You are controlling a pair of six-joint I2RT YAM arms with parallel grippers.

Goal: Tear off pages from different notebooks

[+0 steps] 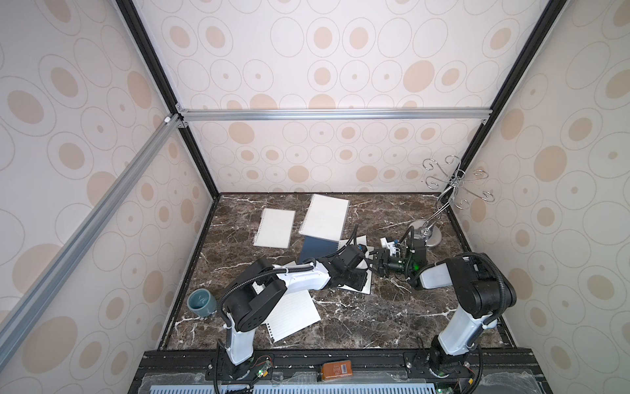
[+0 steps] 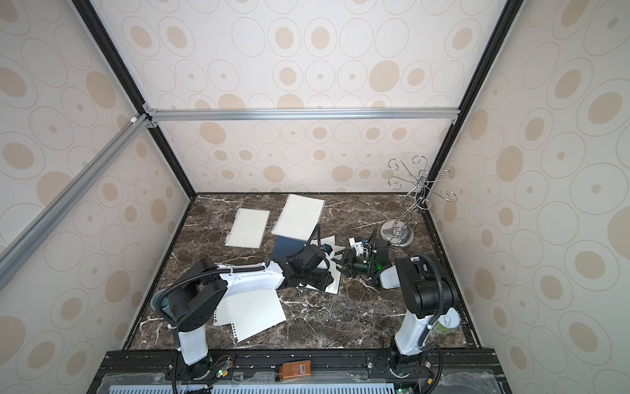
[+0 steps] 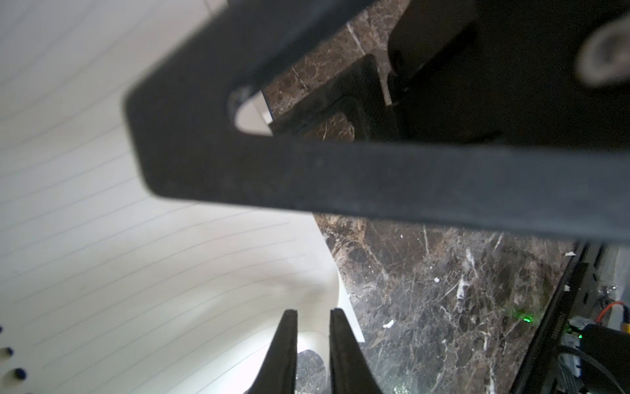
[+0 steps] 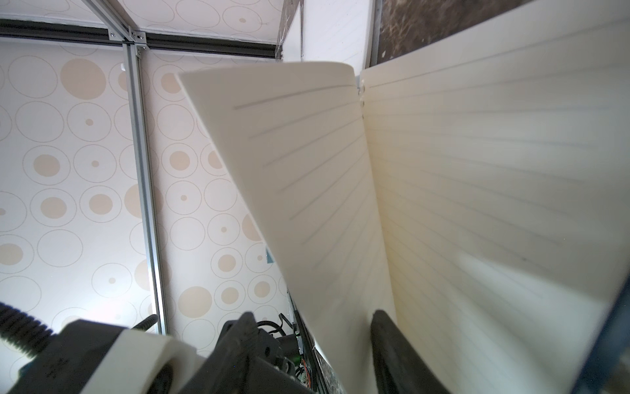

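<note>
An open lined notebook (image 1: 364, 283) with a dark cover lies on the marble table under both grippers. My left gripper (image 1: 354, 275) is over it; in the left wrist view a lined page (image 3: 151, 262) curls at its fingertips (image 3: 285, 348), which stand close together. My right gripper (image 1: 375, 261) sits at the notebook's right side; in the right wrist view a raised page (image 4: 288, 164) reaches down to its fingers, which stand apart. Whether they touch it is unclear. Loose torn lined sheets (image 1: 292, 318) lie under the left arm.
Two pale notebooks (image 1: 274, 227) (image 1: 324, 215) lie at the back, a teal mug (image 1: 201, 302) at the front left, and a metal stand (image 1: 426, 229) at the back right. The front middle of the table is bare.
</note>
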